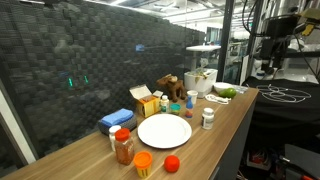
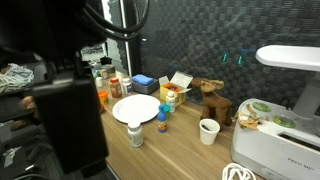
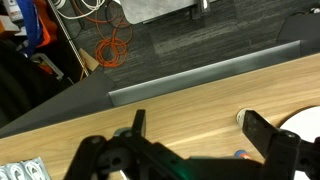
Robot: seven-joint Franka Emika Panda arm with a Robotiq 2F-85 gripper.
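High above the counter's right end, my gripper [image 1: 268,66] hangs in the air, far from the objects on the counter. From the wrist view, the gripper stands open, with only bare wood and the counter's edge below the gap. A white plate [image 1: 164,130] lies mid-counter. Near it are a red ball-like item [image 1: 172,164], an orange cup [image 1: 144,163], a reddish-brown jar [image 1: 124,148] and a white-capped bottle [image 1: 208,118]. Behind the plate sit a blue item [image 1: 117,119] and an open yellow box [image 1: 146,101].
A brown plush animal [image 2: 211,100], a white cup [image 2: 208,131] and a small blue bottle [image 2: 162,122] stand toward the other end. A white appliance [image 2: 283,140] is beyond. Cables [image 3: 112,38] lie below the counter's edge. The counter's front strip is mostly clear.
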